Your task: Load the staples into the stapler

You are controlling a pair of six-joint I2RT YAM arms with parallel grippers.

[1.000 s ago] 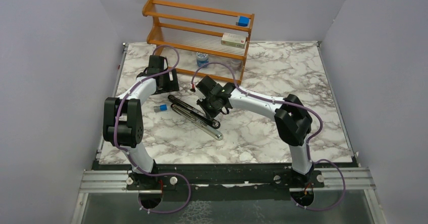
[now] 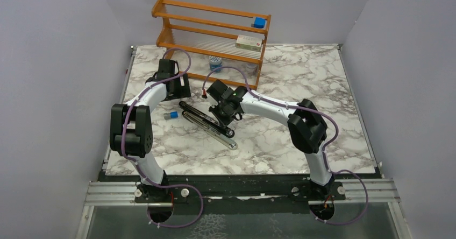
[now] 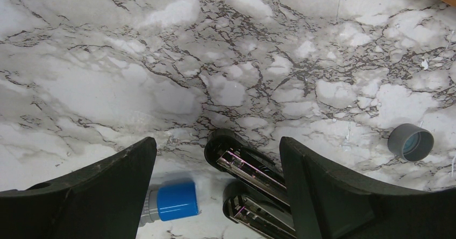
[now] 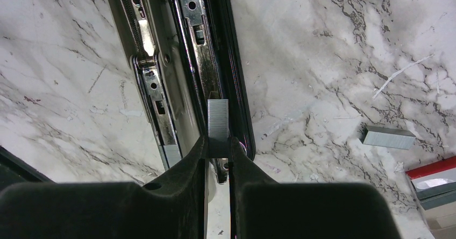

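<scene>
In the right wrist view my right gripper is shut on a grey strip of staples (image 4: 218, 115). The strip lines up with the metal channel of the opened black stapler (image 4: 207, 69), over its lower part; whether it touches the channel floor I cannot tell. Alongside lies a second opened stapler, silver-grey (image 4: 125, 21), with a short staple strip (image 4: 172, 154) in its channel. My left gripper hangs open above the staplers' other ends, its fingers (image 3: 121, 166) wide apart with nothing held.
Another staple strip (image 4: 388, 137) and a torn box (image 4: 430, 182) lie to the right in the right wrist view. A blue-capped tube (image 3: 177, 200) and a grey cap (image 3: 410, 142) rest near the staplers. Behind stands a wooden rack (image 2: 215, 49). The table's right side is clear.
The right arm has shifted very slightly to the left in the top view, its gripper staying over the black stapler. No motion shows in the left arm or the staplers.
</scene>
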